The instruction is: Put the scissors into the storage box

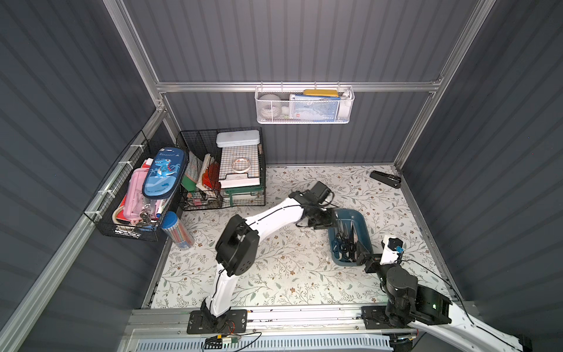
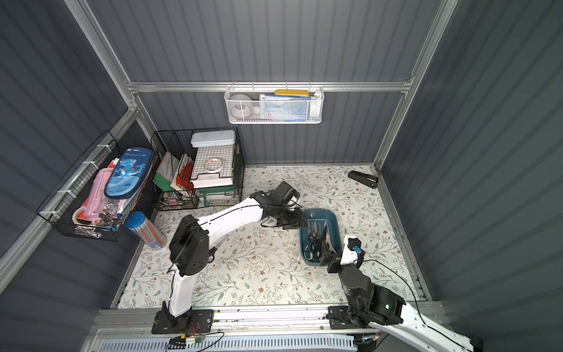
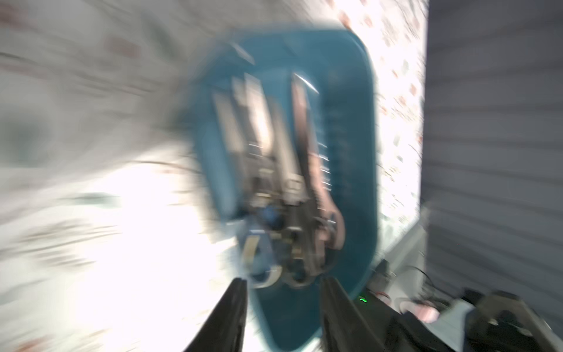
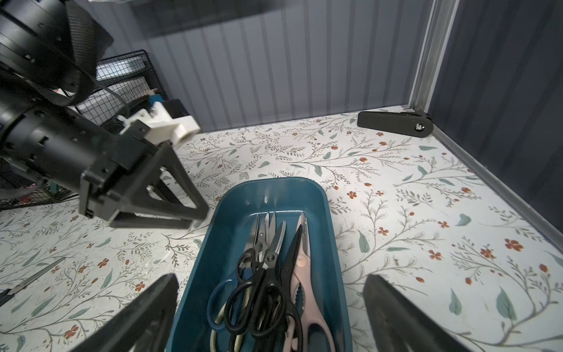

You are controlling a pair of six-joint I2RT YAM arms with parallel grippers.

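A teal storage box [image 4: 335, 264] holds several scissors [image 4: 269, 293], with black, blue and pink handles. My left gripper is open with nothing between its fingers, over the floral table just left of the box's upper part; its wrist view is blurred. My right gripper is open at the near end of the box, holding nothing. Another pair of scissors [image 4: 29, 280] lies on the table left of the box in the right wrist view, partly cut off.
A black stapler [image 1: 384, 179] lies at the back right. Wire baskets [image 1: 223, 199] and a tub of sticks [image 1: 179, 231] stand at the left. A white basket [image 1: 303, 117] hangs on the back wall. The front middle of the table [image 1: 281, 281] is clear.
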